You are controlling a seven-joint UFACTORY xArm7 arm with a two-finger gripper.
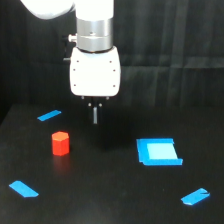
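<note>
A small red block point(60, 143) with a hexagon-like outline sits on the dark table at the left. My gripper point(95, 116) hangs from the white arm above the table, to the right of the block and apart from it. Its fingers show only as a thin, dark, narrow shape, too small to tell whether they are parted. Nothing visible hangs from them. At the right, a white square point(161, 151) lies on the table, framed by blue tape point(142, 154).
Blue tape strips mark the table at the back left point(49, 115), front left point(23, 188) and front right point(195, 197). Bare dark table lies between the block and the white square. A black curtain point(165, 80) hangs behind.
</note>
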